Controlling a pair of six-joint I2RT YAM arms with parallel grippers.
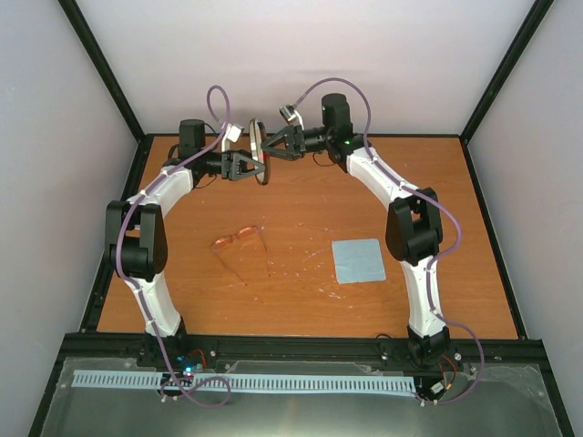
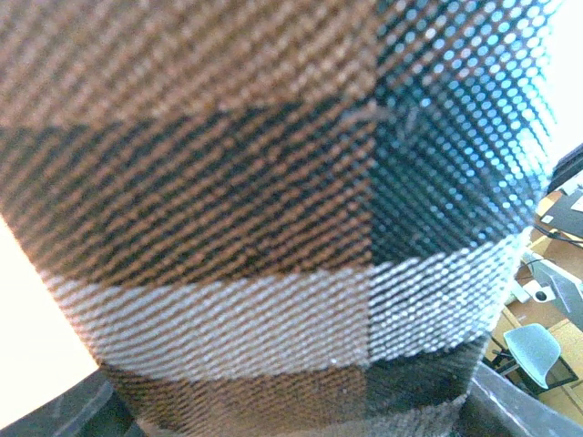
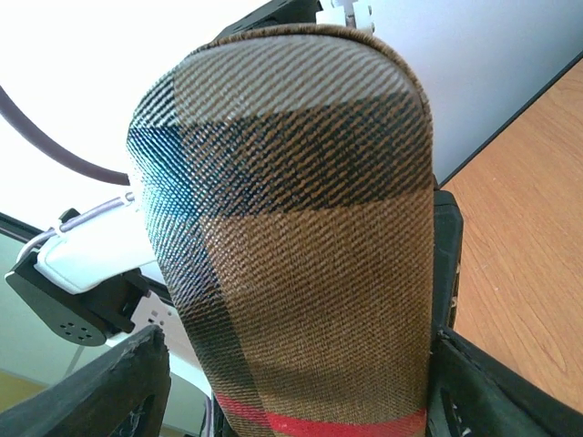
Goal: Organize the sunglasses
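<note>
A plaid fabric glasses case [image 1: 259, 151] is held upright in the air near the back of the table, with my left gripper [image 1: 250, 166] shut on it. My right gripper [image 1: 274, 146] reaches its other side; in the right wrist view its fingers flank the case [image 3: 301, 273], but whether they touch it is unclear. The case fills most of the left wrist view, hiding that gripper's fingertips. Orange-framed sunglasses [image 1: 237, 239] lie with temples spread on the table's left-centre.
A light blue-grey cloth [image 1: 359, 260] lies right of centre on the wooden table [image 1: 301, 309]. The rest of the tabletop is clear. A frame and white walls surround it.
</note>
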